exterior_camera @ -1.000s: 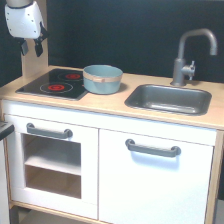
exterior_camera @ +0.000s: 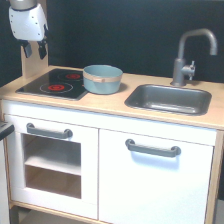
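Observation:
High at the left, in the camera view, my gripper [exterior_camera: 35, 51] hangs from the white arm [exterior_camera: 33, 20]. Its dark fingers point down and stand apart, with nothing visible between them. A blue-grey pot [exterior_camera: 107, 84] with a tan handle [exterior_camera: 97, 78] sits on the wooden counter [exterior_camera: 140, 90], at the right edge of the black stove top [exterior_camera: 50, 88]. The gripper is well above the stove, to the left of the pot and not touching it. What the pot holds inside cannot be seen.
A steel sink [exterior_camera: 170, 97] with a grey faucet [exterior_camera: 182, 62] takes up the right of the counter. Below are a windowed oven door [exterior_camera: 80, 150] and a white cabinet door [exterior_camera: 140, 185], both with dark handles. The stove top is bare.
My gripper and arm have shifted a little to the right and slightly lower. The pot, doors and faucet look unmoved.

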